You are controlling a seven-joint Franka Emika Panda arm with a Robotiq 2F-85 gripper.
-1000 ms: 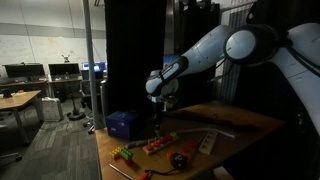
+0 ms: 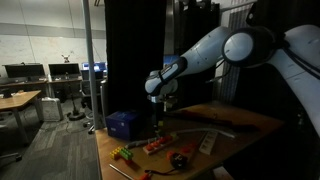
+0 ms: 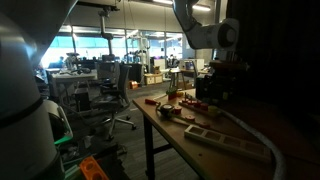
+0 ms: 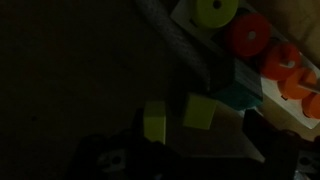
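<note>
In the wrist view my gripper is open, its two dark fingers set wide apart at the lower left and lower right. Two small yellow-green faces show near the gap: one yellow block (image 4: 154,122) close to the left finger, another yellow-green block (image 4: 199,111) farther right. A dark teal block (image 4: 238,86) lies just beyond, towards the right finger. Whether these pieces are joined cannot be made out in the dim light. Exterior view 1 has the gripper (image 2: 157,123) pointing down, low over the table's far part; contact is too small to judge.
A pale board with red discs (image 4: 247,35) lies at the upper right, beside a grey strap (image 4: 175,37). On the table, a blue box (image 2: 123,125) stands left of the gripper. Coloured toys (image 2: 122,153) and a long pale slotted board (image 3: 227,142) lie nearer the edges.
</note>
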